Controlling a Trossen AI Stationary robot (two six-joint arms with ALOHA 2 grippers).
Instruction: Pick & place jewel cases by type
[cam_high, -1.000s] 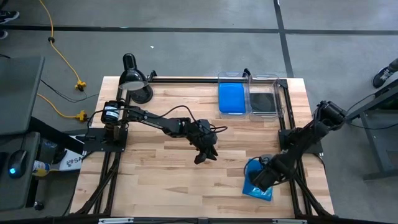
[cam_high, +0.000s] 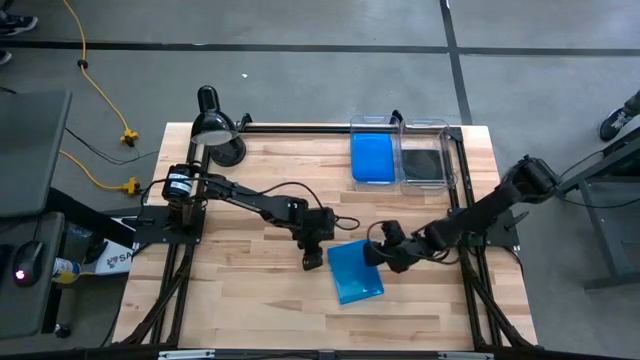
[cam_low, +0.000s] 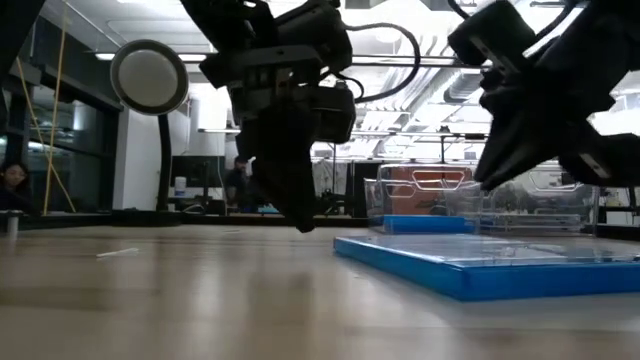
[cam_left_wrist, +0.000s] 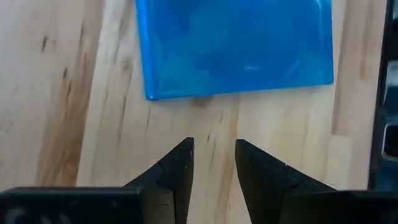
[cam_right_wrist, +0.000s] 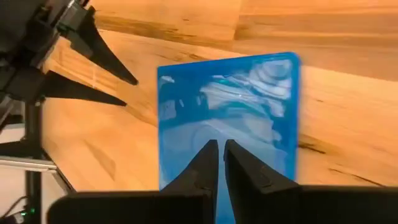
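Observation:
A blue jewel case (cam_high: 354, 276) lies flat on the wooden table between the two arms. My right gripper is shut with nothing between its fingers, and it hovers over the case's surface. To the left of the case, my left gripper stands open and empty, its fingertips pointing down near the table. Toward the back right are two clear bins: the left bin (cam_high: 374, 124) has a blue case (cam_high: 372, 157) in it, and the right bin (cam_high: 426, 128) has a dark case (cam_high: 422, 164).
A black lamp (cam_high: 221, 140) with a round head stands at the back left corner. Black rails (cam_high: 172, 300) run along both sides of the table (cam_high: 250, 315). The front and left middle of the tabletop are bare.
The blue case has slid leftward on the table and turned slightly, with the right gripper moving left over it. My left gripper has drawn back a little to the left.

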